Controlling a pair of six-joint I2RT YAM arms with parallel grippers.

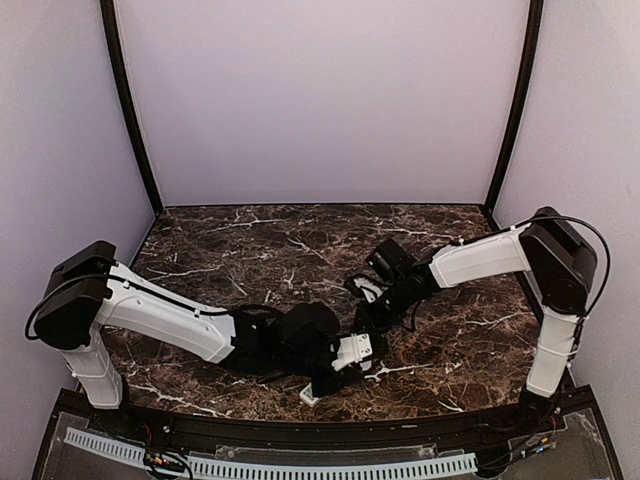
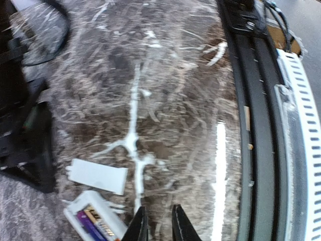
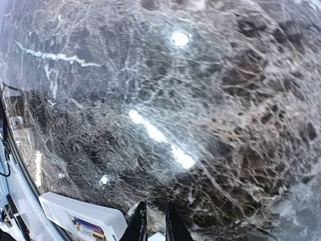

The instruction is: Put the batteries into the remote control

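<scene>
The white remote lies on the marble table with its battery compartment uncovered, batteries with purple and gold wrapping inside; it also shows in the right wrist view (image 3: 75, 213). A white cover (image 2: 98, 175) lies beside it. My left gripper is shut beside the remote, nothing seen between its fingertips; from the top, its black body hides much of the remote. My right gripper is shut, nothing visible between its fingers, above the table next to the remote.
The dark front rail (image 2: 251, 150) of the table lies close to the work. The back of the marble table (image 1: 250, 240) is clear. Both arms stand close together at the middle.
</scene>
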